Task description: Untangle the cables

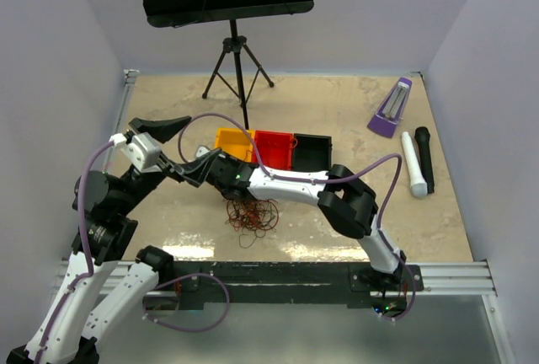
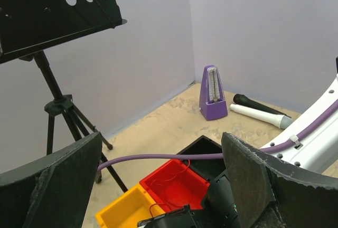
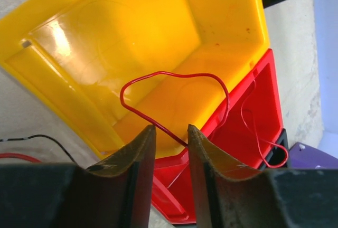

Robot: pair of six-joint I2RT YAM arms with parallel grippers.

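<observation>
A loose tangle of thin red and dark cables (image 1: 251,215) lies on the table in front of the bins. One red cable (image 3: 169,75) arches over the yellow bin (image 3: 132,32) and runs down behind my right gripper. Its fingers stand apart with a narrow gap; the cable crosses that gap, with no visible grip. Another red cable (image 3: 252,117) lies looped in the red bin (image 3: 277,96). My left gripper (image 1: 202,137) is wide open and empty, raised at the left and partly covering the right gripper from above.
A black bin (image 1: 312,152) adjoins the red one. Behind stands a music stand (image 1: 234,44). To the right are a purple metronome (image 1: 383,124), a white microphone (image 1: 413,164) and a black one (image 1: 424,160). The right arm's purple hose (image 1: 286,179) arches near the left gripper.
</observation>
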